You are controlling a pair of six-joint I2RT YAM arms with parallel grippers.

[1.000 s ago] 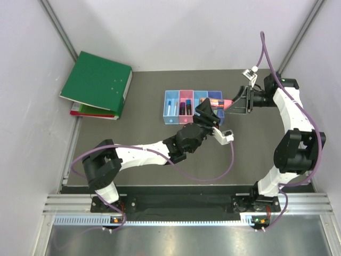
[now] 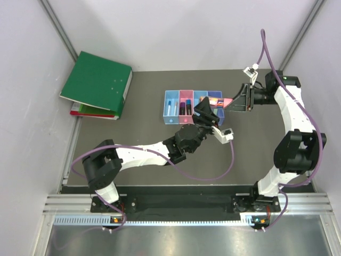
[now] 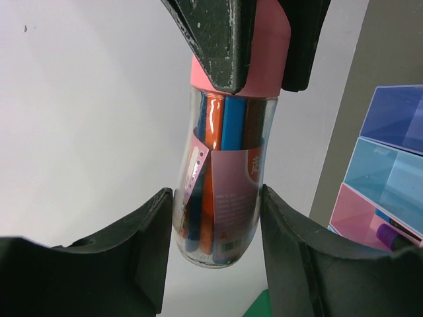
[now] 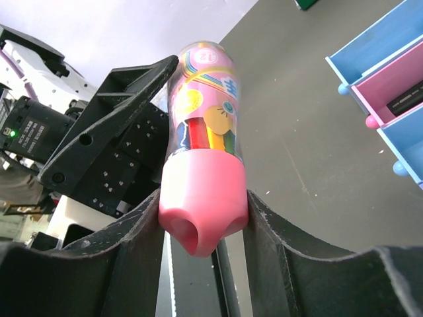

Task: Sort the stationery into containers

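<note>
A clear pencil bottle with a pink cap (image 4: 203, 195) and coloured pencils inside lies across the gap between my two grippers. My right gripper is shut on the pink cap. At the clear end (image 3: 225, 198), my left gripper has one finger on each side; whether both press on it I cannot tell. From above, the bottle (image 2: 217, 102) hangs over the right part of the sorting box (image 2: 171, 120). This box has blue, pink and dark blue compartments, with a pen (image 2: 169, 108) at left and dark markers (image 2: 182, 109) in the pink one.
Green binders (image 2: 98, 80) stand at the back left, over a red one (image 2: 85, 113). Grey table (image 2: 149, 90) shows bare between binders and box, and also to the right of the left arm. Purple cables loop near both arms.
The bottle has turned slightly about its length, so its label looks different from above. The right arm has shifted only a little; the left arm stays nearly still.
</note>
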